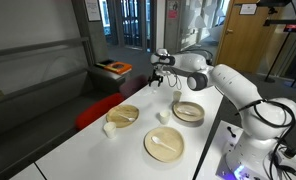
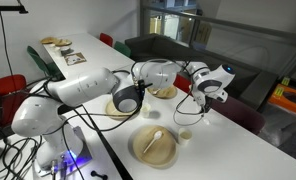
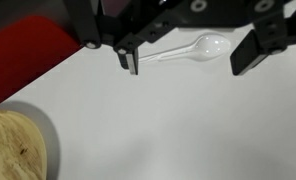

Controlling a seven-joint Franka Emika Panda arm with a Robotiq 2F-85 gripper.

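My gripper is open above the white tabletop, its dark fingers (image 3: 252, 52) spread apart with nothing held. A white plastic spoon (image 3: 210, 46) lies on the table in the wrist view, its bowl showing in the gap between the fingers and the handle running left behind one of them. In exterior view 1 the gripper (image 1: 158, 79) is at the far part of the table. Exterior view 2 has the gripper (image 2: 205, 104) near the table edge by the sofa; the spoon under it cannot be made out there.
Round plates (image 1: 178, 156) stand on the table, one with a light utensil in it. Several cups (image 1: 110, 130) stand among them. A plate (image 3: 18, 150) and a red chair (image 3: 33, 50) border the wrist view's left. Bare table lies under the gripper's right side.
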